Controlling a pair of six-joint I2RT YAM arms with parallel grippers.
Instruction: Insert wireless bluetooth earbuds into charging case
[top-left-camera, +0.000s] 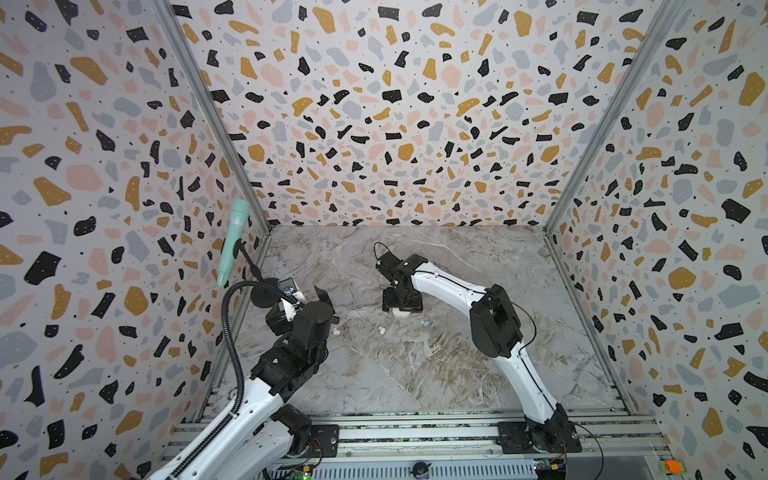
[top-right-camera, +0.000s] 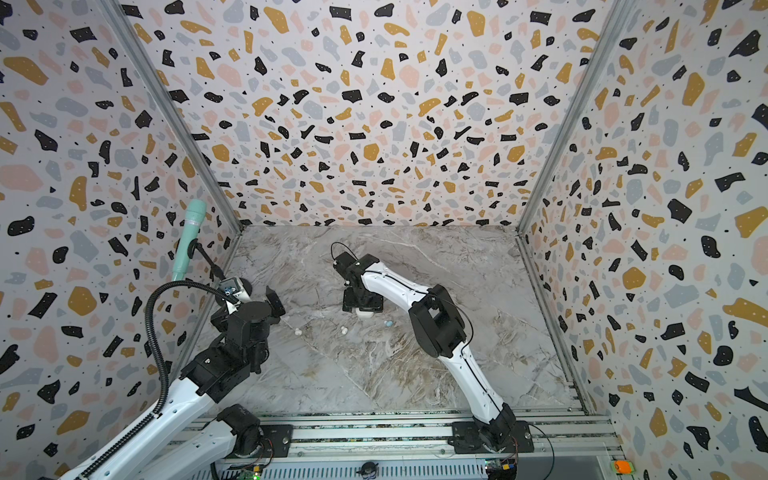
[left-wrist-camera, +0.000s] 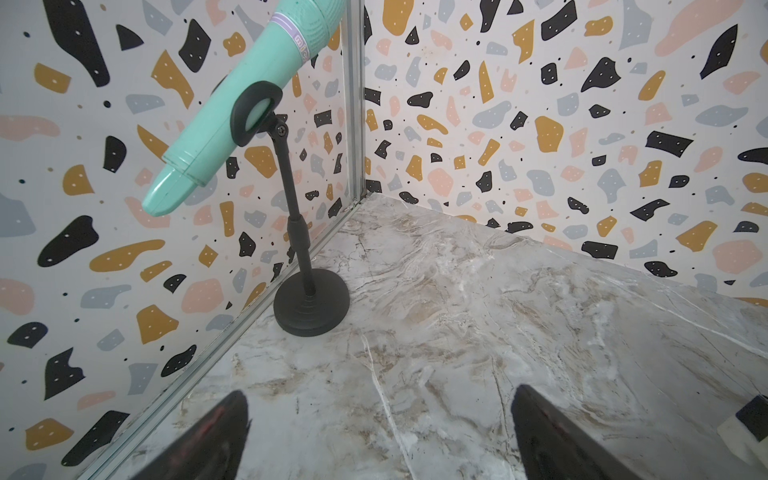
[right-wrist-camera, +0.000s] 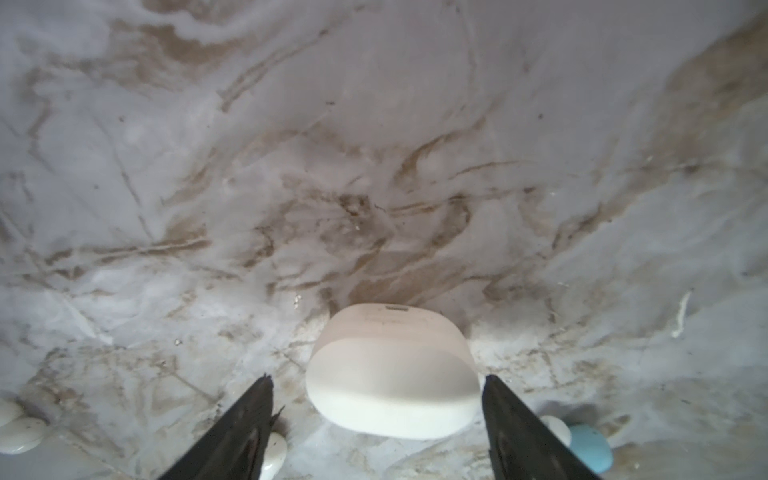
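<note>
A white charging case (right-wrist-camera: 392, 376) lies on the marble table between the fingers of my right gripper, which is part open and low over it; whether the pads touch it is unclear. Small white earbuds (top-left-camera: 382, 329) lie left of the case, more white pieces (top-left-camera: 337, 331) farther left, and a blue-and-white piece (right-wrist-camera: 588, 448) to its right. My left gripper stands open at the table's left side, with nothing between its fingers.
A mint microphone (left-wrist-camera: 232, 120) on a black round-based stand (left-wrist-camera: 312, 312) stands by the left wall. Patterned walls enclose the table (top-left-camera: 480, 384); its back and right areas are clear.
</note>
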